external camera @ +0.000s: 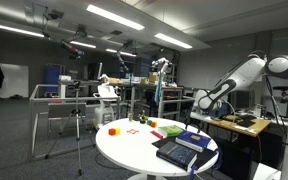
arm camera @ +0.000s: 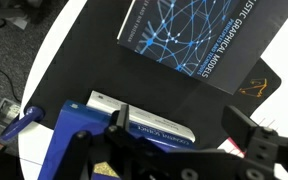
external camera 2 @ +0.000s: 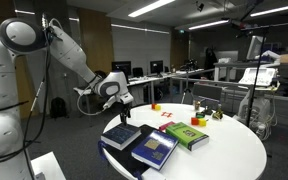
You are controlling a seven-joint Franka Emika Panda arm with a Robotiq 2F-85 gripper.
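Note:
Above the books at the table's edge hangs my gripper (external camera 2: pixel 122 112), its fingers apart and empty. The wrist view shows its two dark fingers (arm camera: pixel 115 122) spread along the lower part of the picture. A blue book (arm camera: pixel 74 140) with a pale page edge lies partly under the gripper there. The book with blue network lines on its dark cover (arm camera: pixel 199 32) is at the top of that view, with a black surface (arm camera: pixel 94 65) between the two. From outside I see a dark book (external camera: pixel 177 153), a blue book (external camera: pixel 193 140) and a green book (external camera 2: pixel 185 137) close together on the table.
The round white table (external camera 2: pixel 229 150) has a wide bare stretch away from the books. Small coloured objects (external camera: pixel 114 131) and a red piece (external camera 2: pixel 166 114) stand towards its other side. A tripod (external camera: pixel 79 130) is on the floor beyond it.

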